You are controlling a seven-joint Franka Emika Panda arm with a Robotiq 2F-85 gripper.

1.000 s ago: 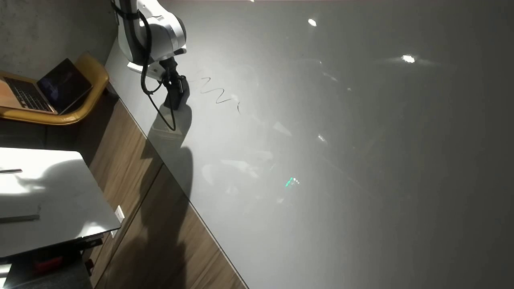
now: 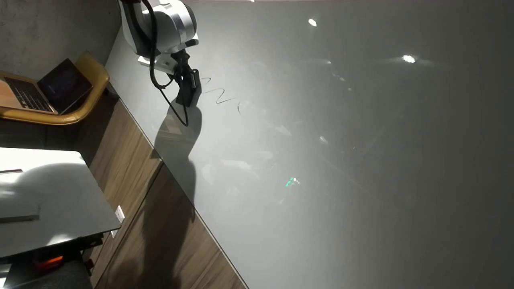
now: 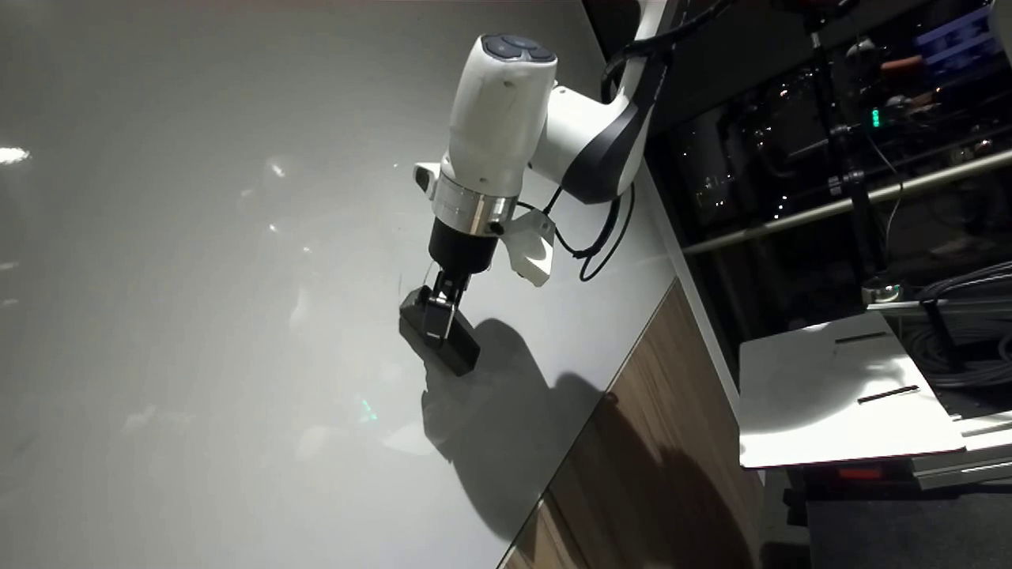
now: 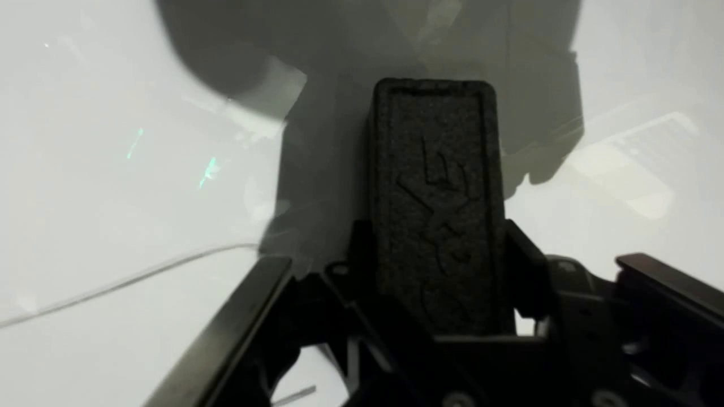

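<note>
A dark rectangular eraser block (image 4: pixel 438 196) with raised lettering fills the middle of the wrist view, a finger on each side of it. My gripper is shut on this block. In exterior view 2 the eraser (image 3: pixel 462 349) lies along the glossy white surface (image 3: pixel 190 332), seemingly against it, with the gripper (image 3: pixel 439 318) at its upper part. A thin wavy dark line (image 2: pixel 221 96) is drawn on the surface, just right of the eraser (image 2: pixel 185 94) in exterior view 1. Part of a line (image 4: pixel 136 278) also shows at the left of the wrist view.
Wood panelling (image 2: pixel 164 236) borders the surface along a slanted edge. A grey table (image 2: pixel 48 192) and a chair (image 2: pixel 91 77) with a laptop (image 2: pixel 62 86) stand beyond it. Right of the drawn line, the surface is broad and free of objects.
In exterior view 1 the arm and held eraser have moved right and slightly up. The drawn line now has a gap near its upper left, where it was continuous before.
</note>
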